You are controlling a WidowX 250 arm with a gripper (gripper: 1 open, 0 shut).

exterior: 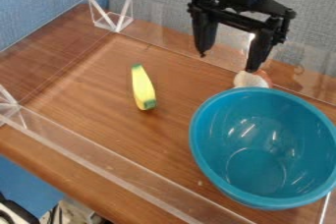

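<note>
My black gripper (231, 33) hangs open at the top right of the camera view, above the back of the table, its two fingers apart. A yellow corn-like object (141, 85) with a green end lies on the wooden table (79, 81) at centre left. A large blue bowl (262, 154) fills the lower right. A small pale object (252, 79) sits behind the bowl, below the gripper, partly hidden by the bowl.
Clear plastic walls run along the back and front of the table. Clear plastic triangular brackets (110, 16) stand at the back left and left edge. The left part of the table is otherwise clear.
</note>
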